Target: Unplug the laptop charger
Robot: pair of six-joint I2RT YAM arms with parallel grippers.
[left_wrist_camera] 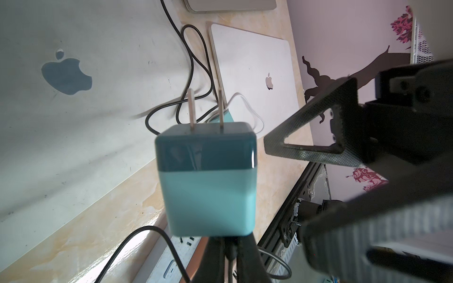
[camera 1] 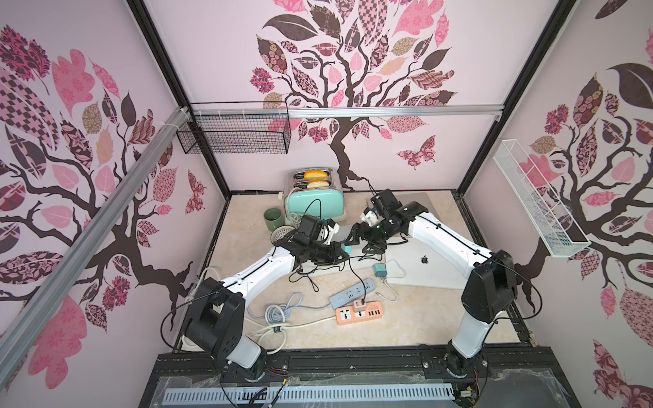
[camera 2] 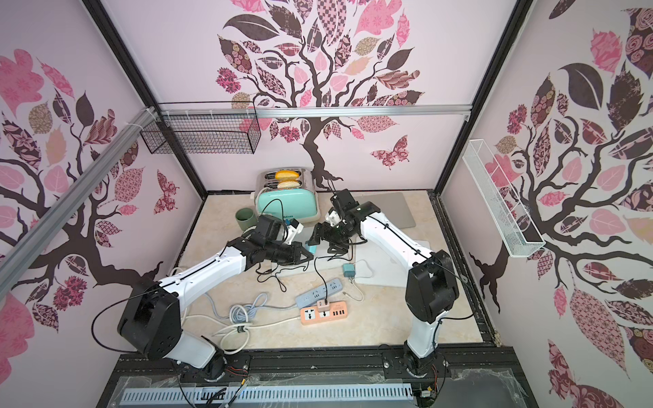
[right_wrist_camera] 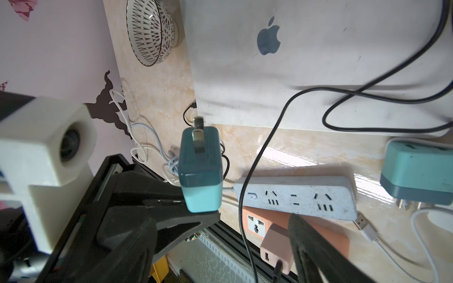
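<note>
A teal charger [left_wrist_camera: 207,188] with two metal prongs is held up above the table, prongs bare and plugged into nothing. My left gripper is shut on its lower end. Across from it in the top left view, my right gripper [camera 1: 358,242] stands part open, close beside the charger. In the right wrist view its fingers [right_wrist_camera: 304,240] are spread, with nothing clasped between them. A pink charger [right_wrist_camera: 278,247] with a black cable [right_wrist_camera: 245,198] sits in the orange power strip [right_wrist_camera: 330,240]. Another teal charger [right_wrist_camera: 417,169] lies on the table beside a white cable.
A grey-blue power strip [right_wrist_camera: 302,195] lies beside the orange one, its visible sockets empty. Silver laptops [left_wrist_camera: 254,70] cover much of the table, with loops of black cable over one. Behind stand a teal toaster [camera 1: 316,204], a green cup [camera 1: 273,217] and a patterned bowl [right_wrist_camera: 151,30].
</note>
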